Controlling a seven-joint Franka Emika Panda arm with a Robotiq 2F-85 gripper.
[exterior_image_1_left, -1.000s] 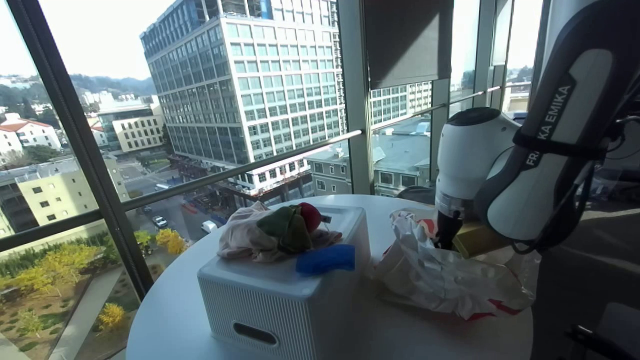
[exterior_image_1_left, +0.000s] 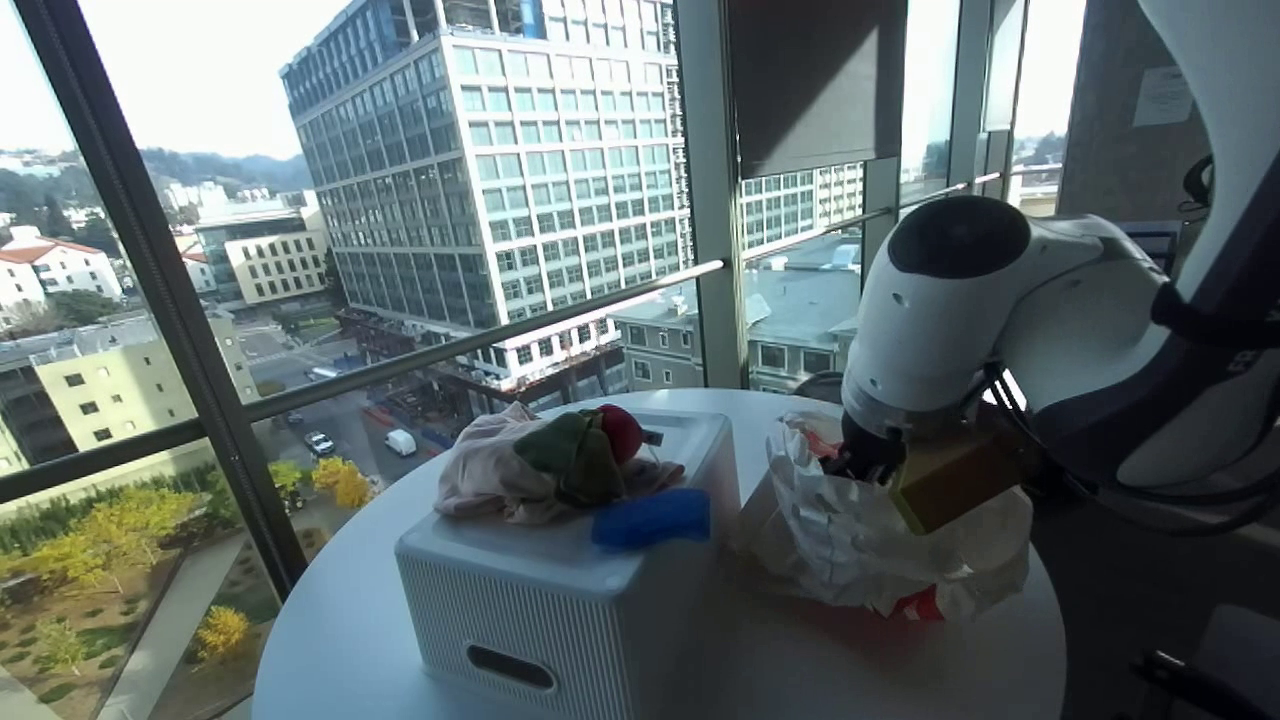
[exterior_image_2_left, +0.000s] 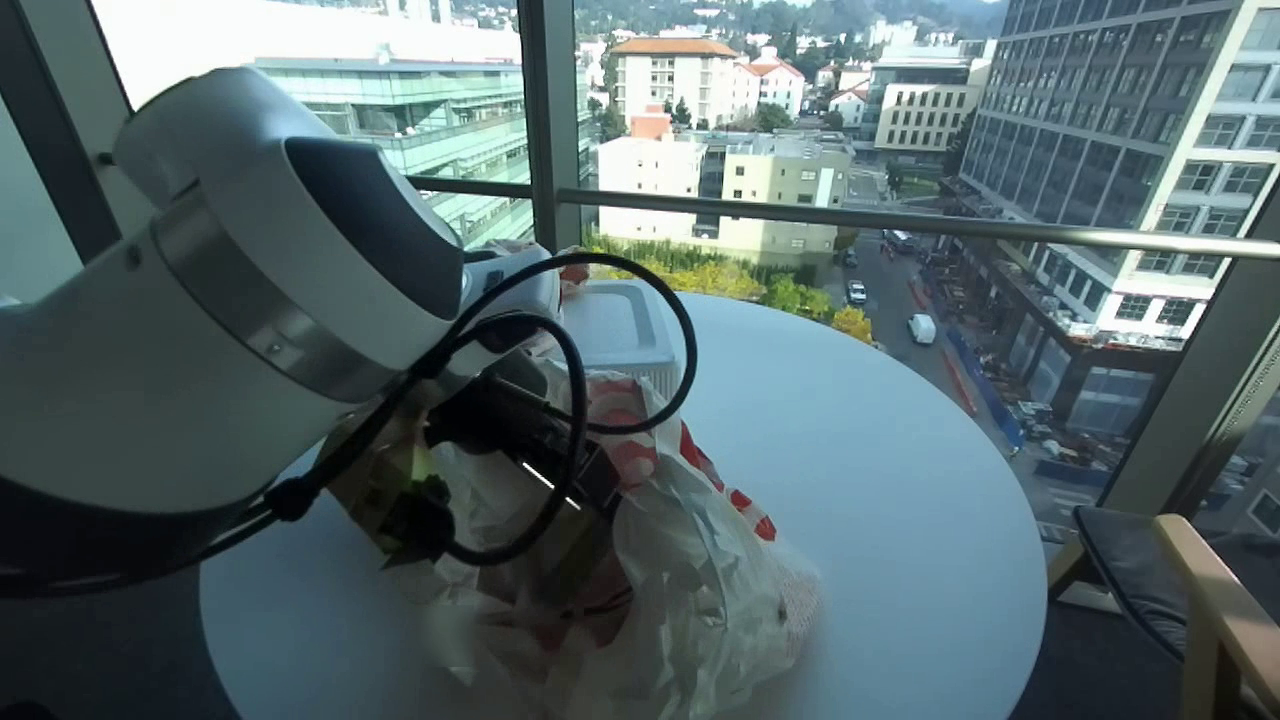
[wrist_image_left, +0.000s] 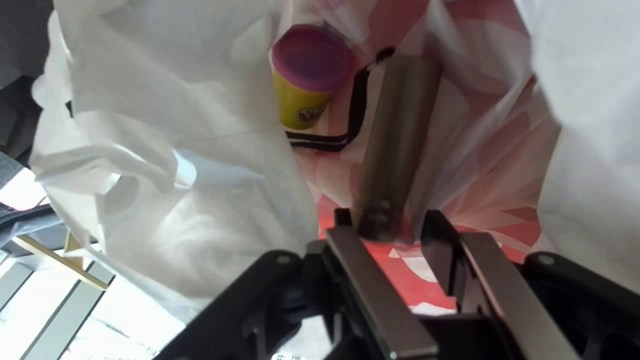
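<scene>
In the wrist view my gripper reaches down into a white and red plastic bag (wrist_image_left: 210, 198), its fingers apart. A dark brown, long item (wrist_image_left: 399, 132) lies in the bag, its near end showing between the fingertips. A gap shows on its right side; on its left I cannot tell whether a finger touches it. Beyond it sit a yellow tub with a purple lid (wrist_image_left: 312, 66) and a thin black strap (wrist_image_left: 358, 105). In both exterior views the bag and arm hide the fingertips.
Left of the bag stands a white ribbed box (exterior_image_1_left: 528, 600), topped with a crumpled pale cloth (exterior_image_1_left: 486, 468), a green item (exterior_image_1_left: 570, 456), a red round item (exterior_image_1_left: 620, 430) and a blue piece (exterior_image_1_left: 654, 518). The round white table (exterior_image_2_left: 912, 480) is clear on its window side.
The arm has tilted and its wrist has shifted slightly left in exterior view 1. The bag has been pulled slightly left around the gripper. Items on the box have not moved.
</scene>
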